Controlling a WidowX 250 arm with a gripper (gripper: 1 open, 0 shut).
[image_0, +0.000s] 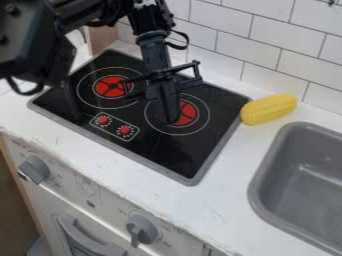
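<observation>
The black robot gripper (156, 97) hangs over the middle of the black stovetop (94, 130) with its two red-ringed burners; its dark fingers blend into the cooktop, so how far apart they are is unclear. A yellow corn cob (269, 108) lies on the white counter just right of the stove, apart from the gripper.
A grey sink (274, 180) fills the right side of the counter. White tiled wall (267, 40) runs along the back. The oven front with knobs (140, 228) is below the counter edge. The counter strip between stove and sink is clear except for the corn cob at its back end.
</observation>
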